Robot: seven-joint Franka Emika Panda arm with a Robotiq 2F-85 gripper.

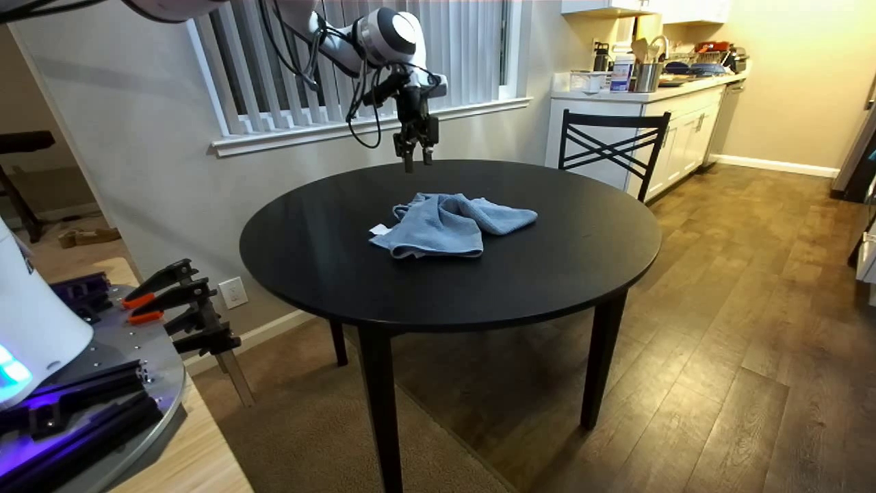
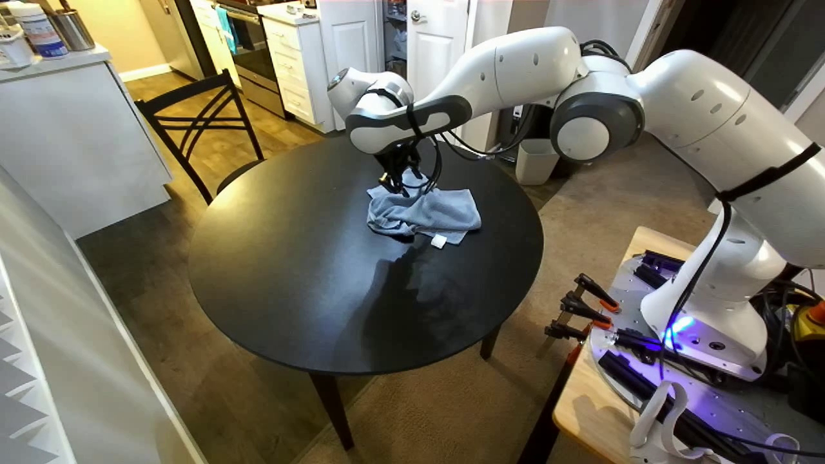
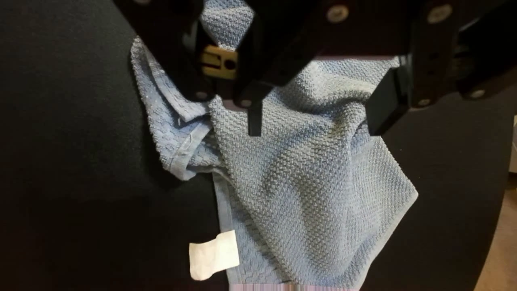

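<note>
A light blue towel [image 1: 447, 226] lies rumpled on the black round table [image 1: 328, 271], one end folded over itself. Its white tag [image 3: 213, 254] sticks out at one edge. Above the towel, apart from it, my gripper [image 1: 418, 161] points down. The wrist view has the gripper with its two fingers spread apart and nothing held between them; the towel [image 3: 310, 194] shows in the gap and below. From the other side, the arm hides part of the towel [image 2: 441, 212].
A black chair [image 1: 612, 144] stands at the table's far side, by the kitchen counter [image 1: 608, 96]. The window sill [image 1: 369, 127] runs behind the arm. Bare tabletop surrounds the towel. Clamps [image 1: 181, 304] hold the robot's base plate.
</note>
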